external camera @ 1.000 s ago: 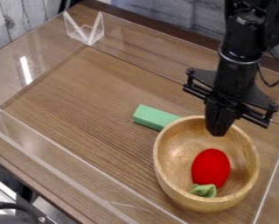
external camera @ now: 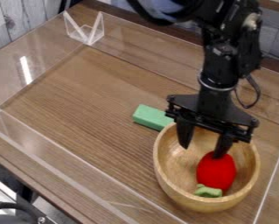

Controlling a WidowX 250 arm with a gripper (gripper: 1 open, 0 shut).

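My gripper (external camera: 209, 122) is open, low over the back part of a wooden bowl (external camera: 174, 175). In the bowl, at the right, a red object (external camera: 216, 170) with a small green piece (external camera: 209, 191) at its front sits below the fingers. A green block (external camera: 151, 115) lies on the table just left of the bowl, partly hidden by the gripper. Whether the fingers touch anything is hard to tell.
The wooden table (external camera: 72, 131) is clear across the left and middle. A small clear plastic V-shaped piece (external camera: 86, 28) stands at the far back left.
The gripper has come down and a little to the left, and its fingers have opened over the bowl's back part. The red object in the bowl has shifted slightly to the right; the other objects look unmoved.
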